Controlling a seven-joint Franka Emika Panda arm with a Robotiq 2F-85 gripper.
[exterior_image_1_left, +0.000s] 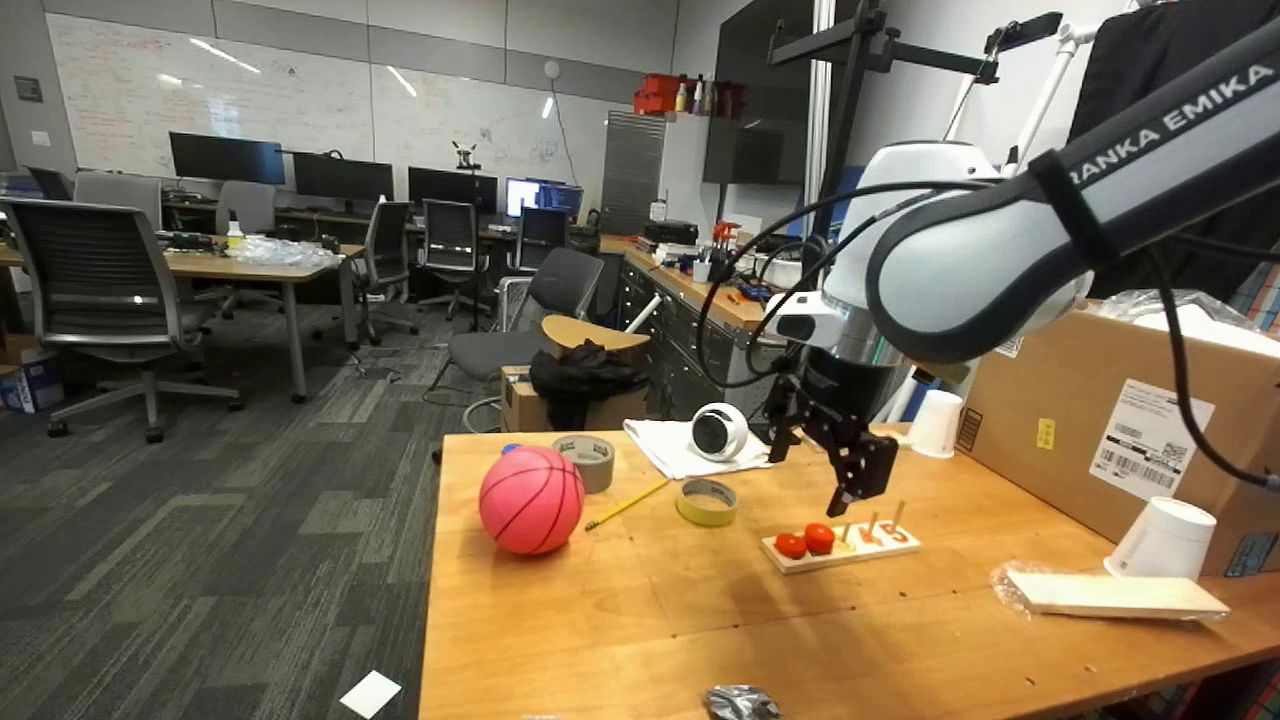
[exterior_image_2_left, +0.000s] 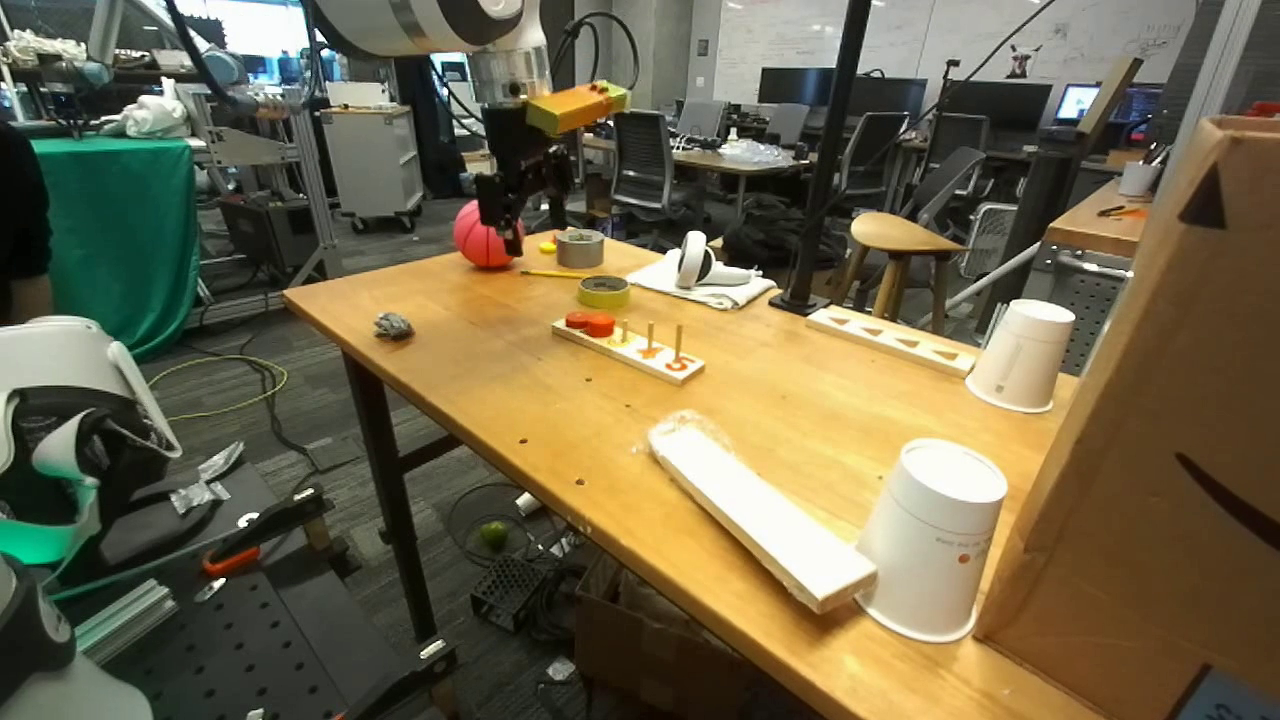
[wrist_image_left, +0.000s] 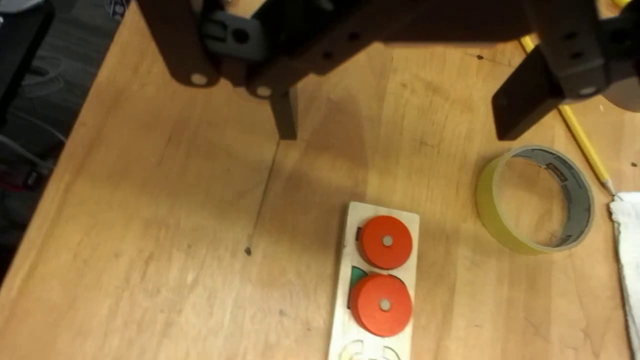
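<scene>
My gripper stands open above the table, with nothing between its widely spaced fingers. In exterior view 1 it hangs over a wooden peg board. Two red discs sit on pegs at one end of this board; the other visible pegs are bare, with painted numbers beside them. In the wrist view the board lies below the gap between the fingers, toward the bottom of the picture. A yellow tape roll lies to the right of it there. The board's far end is cut off in that view.
A pink ball, a grey tape roll, a pencil and a white cloth lie around the board. White cups, a wrapped plank and a large box occupy one end. The front middle is clear.
</scene>
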